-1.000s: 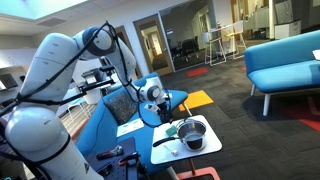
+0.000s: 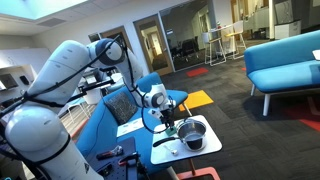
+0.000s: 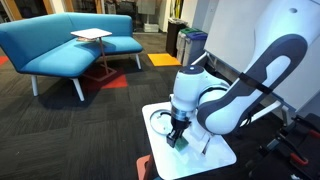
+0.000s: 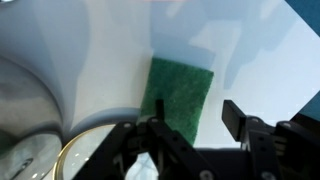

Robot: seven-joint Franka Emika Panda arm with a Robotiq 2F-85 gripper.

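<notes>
A small dark green square (image 4: pixel 178 92), perhaps a cloth or sponge, lies on the white tabletop (image 4: pixel 110 40). In the wrist view my gripper has its fingers apart, with part of the green square visible in the gap. Exterior view 1 shows the gripper (image 2: pixel 168 123) low over the table, pointing down beside the metal pot (image 2: pixel 196 132). From the other side, the green piece (image 3: pixel 180 143) appears just under the gripper (image 3: pixel 178 134). Whether the fingers touch it cannot be made out.
Round vessels crowd the left of the wrist view, one with a gold rim (image 4: pixel 75 150). A dark handle (image 2: pixel 164 142) juts left from the pot, and a small white item (image 2: pixel 174 152) lies near the table's front. Blue seating (image 2: pixel 112 118) borders the table's left side.
Over the last second my arm has come down and forward, bringing the gripper from above the table to the green piece. The pot has stayed in place.
</notes>
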